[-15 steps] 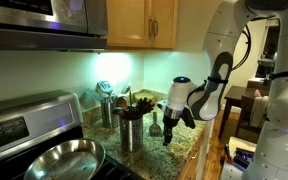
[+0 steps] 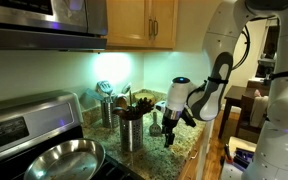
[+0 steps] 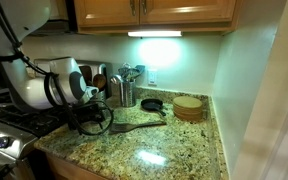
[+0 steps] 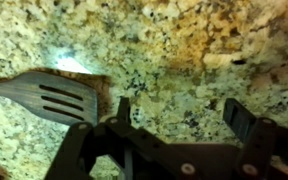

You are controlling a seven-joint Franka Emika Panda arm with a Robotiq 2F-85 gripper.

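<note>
In the wrist view my gripper is open over bare granite, its two dark fingers wide apart with nothing between them. A dark slotted spatula (image 4: 49, 95) lies flat on the counter to the left of the fingers, its slotted head close to the left one. Exterior view 2 also shows the spatula (image 3: 136, 127), stretched across the counter just right of the arm. From exterior view 1, the gripper (image 2: 170, 140) appears low above the counter near its front edge.
A metal utensil holder (image 2: 131, 130) stands near the stove, and a pan (image 2: 64, 160) rests on the stovetop. Farther right are a small black pan (image 3: 152, 105) and a stack of tan plates (image 3: 188, 107). The front right of the counter (image 3: 174, 160) is clear.
The arm keeps nearly the same pose, with at most a slight shift of the gripper. The utensil holder and the pan on the stove have not moved.
</note>
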